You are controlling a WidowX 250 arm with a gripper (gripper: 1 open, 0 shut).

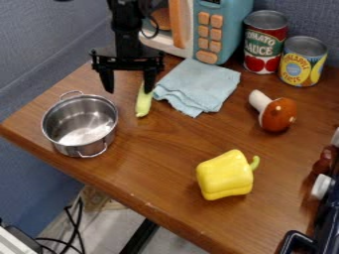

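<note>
The black gripper [127,74] is at the back left of the table, above and just behind a pale yellow elongated object [145,102], corn or a similar vegetable. Its two fingers are apart, and I see nothing held between them. A steel pot [79,124] stands at the left edge, and a folded light blue cloth [199,91] lies right of the elongated object. A yellow pepper [225,177] lies at the front.
A toy microwave [212,35] stands at the back, with two cans [264,50] to its right. A toy mushroom [276,113] is on the right; dark items line the right edge. The middle and left front are clear.
</note>
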